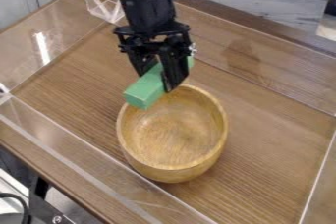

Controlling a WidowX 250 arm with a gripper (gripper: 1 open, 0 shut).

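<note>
My black gripper (157,61) reaches down from the top of the camera view, shut on a green block (145,91). The block hangs tilted over the upper-left rim of a round tan bowl (175,140) on the wooden table. The far end of the green block, partly hidden, shows just behind the gripper at its right.
The wooden table (269,159) is largely bare to the left and right of the bowl. A white marbled wall runs along the back. A clear plastic item sits at the far left edge, and a black cable lies at the bottom left.
</note>
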